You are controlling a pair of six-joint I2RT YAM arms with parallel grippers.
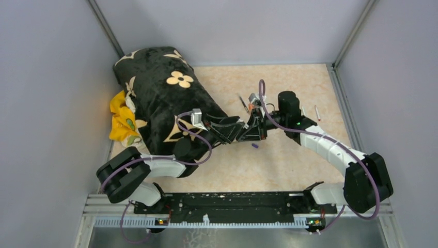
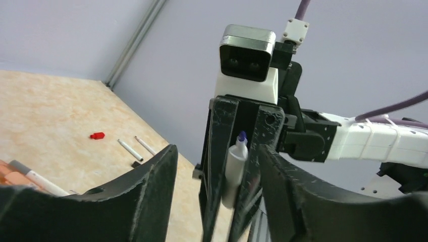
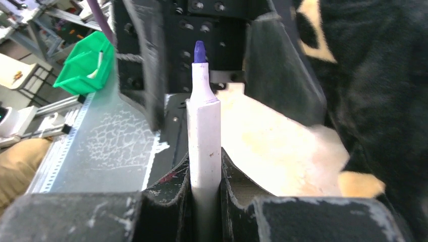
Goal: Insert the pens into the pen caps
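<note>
A white marker (image 3: 204,151) with a purple tip stands upright in my right gripper (image 1: 248,132), which is shut on it; the tip is uncovered. My left gripper (image 1: 230,129) faces it closely, its fingers apart on either side of the tip, with nothing held between them. In the left wrist view, the marker (image 2: 234,169) shows between the right gripper's fingers. On the table lie a small purple cap (image 1: 254,145), a red cap (image 2: 97,135) and white pens (image 2: 129,148).
A dark patterned blanket (image 1: 155,88) and a yellow cloth (image 1: 122,119) fill the table's left side. Pens (image 1: 317,112) lie at the right back. The front of the table (image 1: 274,170) is clear.
</note>
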